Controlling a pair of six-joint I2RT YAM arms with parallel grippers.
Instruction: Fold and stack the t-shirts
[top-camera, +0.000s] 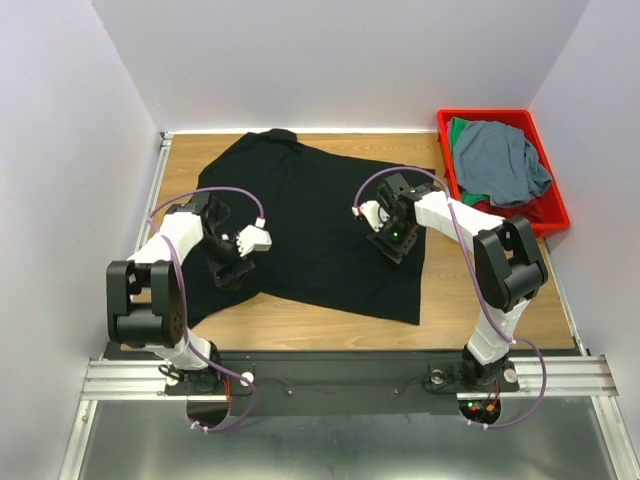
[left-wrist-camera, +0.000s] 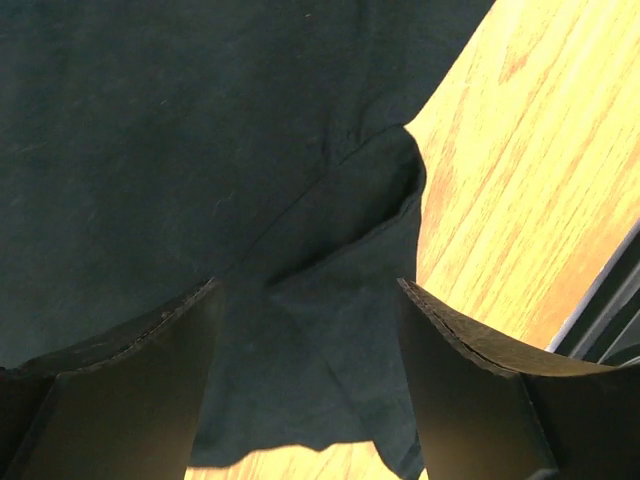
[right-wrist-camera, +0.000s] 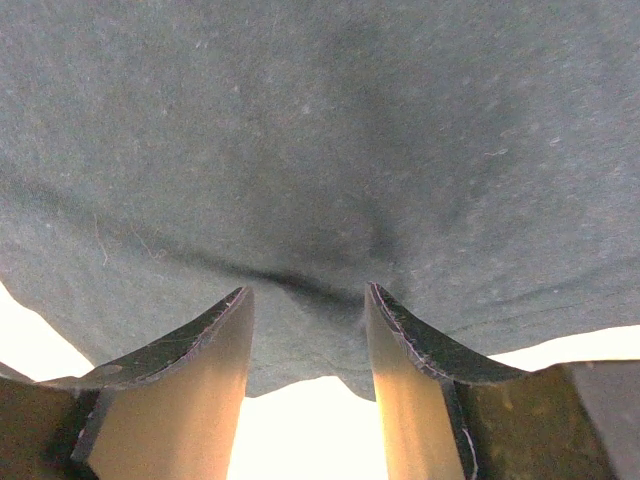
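Note:
A black t-shirt (top-camera: 310, 210) lies spread across the table, with its sleeve at the front left creased. Above that creased front-left part, my left gripper (top-camera: 232, 280) stands open. In the left wrist view, a raised fold (left-wrist-camera: 385, 215) of black cloth runs ahead of the spread fingers, with more cloth and a little wood visible between them. Over the shirt's right half, my right gripper (top-camera: 396, 255) is also open. Flat, slightly wrinkled cloth (right-wrist-camera: 330, 150) fills most of the right wrist view, and wood shows beyond its edge.
At the back right stands a red bin (top-camera: 556, 215) holding grey-blue cloth (top-camera: 500, 165) and green cloth (top-camera: 458, 130). Bare wood (top-camera: 330, 325) shows along the front. Walls close in on the left, back and right.

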